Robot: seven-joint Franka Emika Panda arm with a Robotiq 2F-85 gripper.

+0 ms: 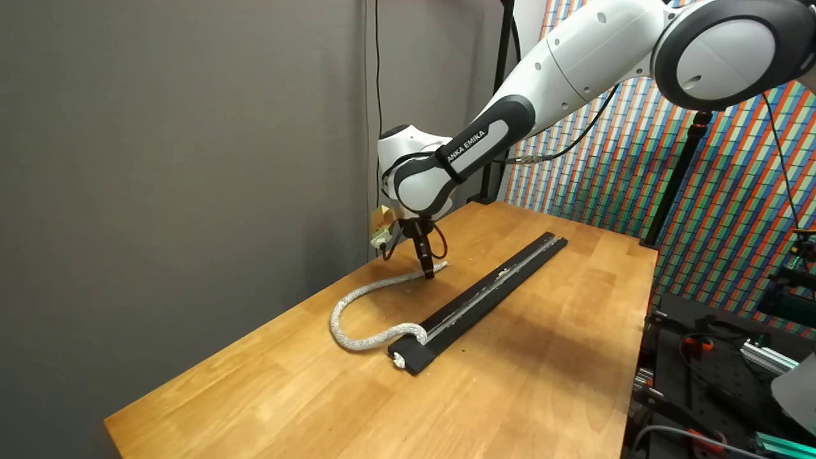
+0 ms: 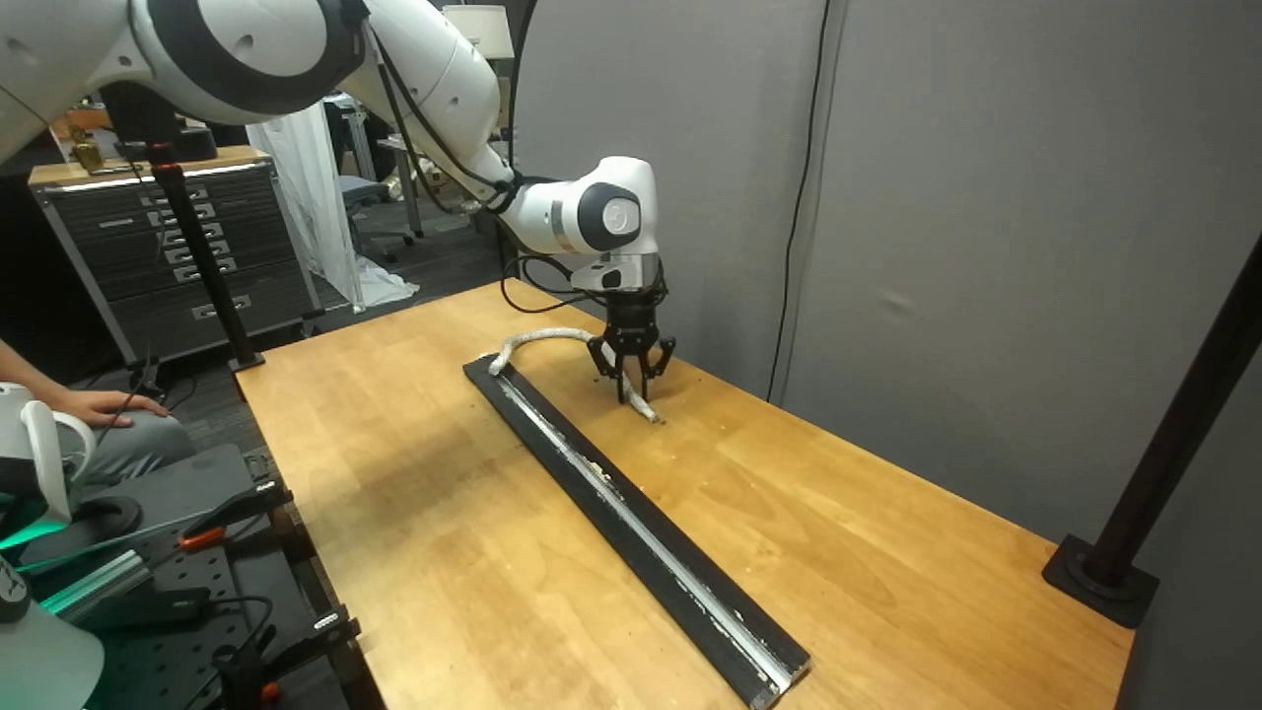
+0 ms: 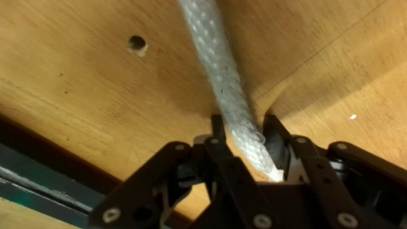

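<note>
A pale braided rope curves across the table, one end in the near end of a long black bar with a pale groove. At the rope's loose end is my gripper, pointing down close to the tabletop. Seen from the wrist, the rope runs between the two black fingers of the gripper. They stand apart on either side of it, with a narrow gap at the left finger; whether the right one touches is unclear. The rope's whitish tip reaches back toward the gripper's base.
The wooden table is clear around the bar. A grey wall panel stands close behind the gripper's side of the table. A black post rises at the far right corner in the second exterior view.
</note>
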